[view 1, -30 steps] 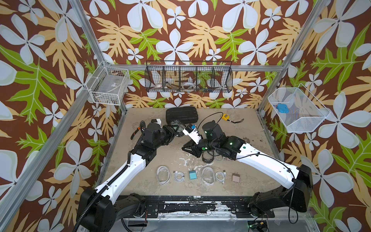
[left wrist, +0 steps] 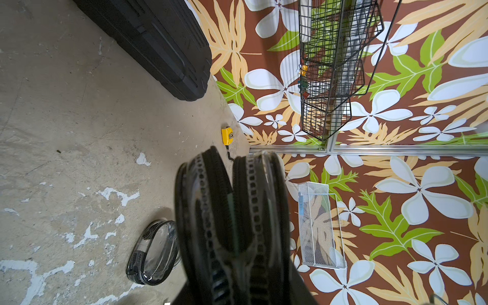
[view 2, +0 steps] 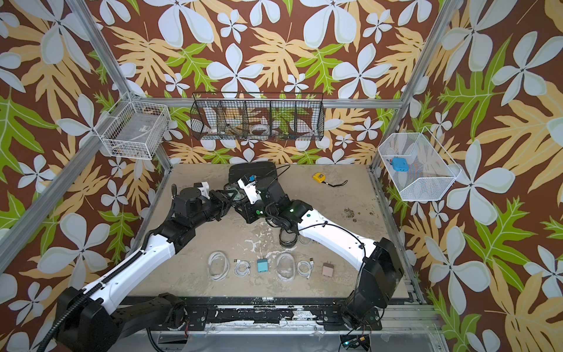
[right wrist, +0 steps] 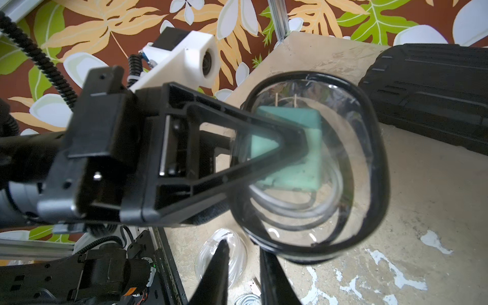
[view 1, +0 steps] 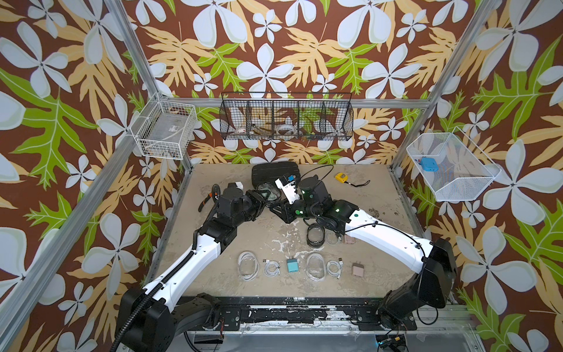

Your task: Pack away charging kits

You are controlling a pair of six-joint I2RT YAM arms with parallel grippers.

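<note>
A clear pouch with black trim (right wrist: 378, 203) hangs above the table, a teal charger (right wrist: 305, 167) and a coiled cable (right wrist: 333, 195) inside it. My left gripper is shut on this pouch; in the left wrist view the pouch (left wrist: 231, 218) covers the fingers. Just below its rim in the right wrist view, my right gripper has its fingers apart, with nothing seen between them. On the table lie another black-trimmed pouch (view 1: 315, 235), clear pale-trimmed pouches (view 1: 248, 265), white cables (view 1: 271, 268), a teal charger (view 1: 292, 265) and a pink charger (view 1: 357, 269).
Behind the grippers lies a black case (left wrist: 152, 45). A yellow tape measure (view 1: 341, 176) sits at the back right. Wire baskets hang around: white (view 1: 167, 129) on the left, black (view 1: 287, 120) at the back, white mesh (view 1: 451, 164) on the right with a blue item.
My right arm has moved left and toward the back, bringing its gripper close to the held pouch. The left arm and its pouch look the same.
</note>
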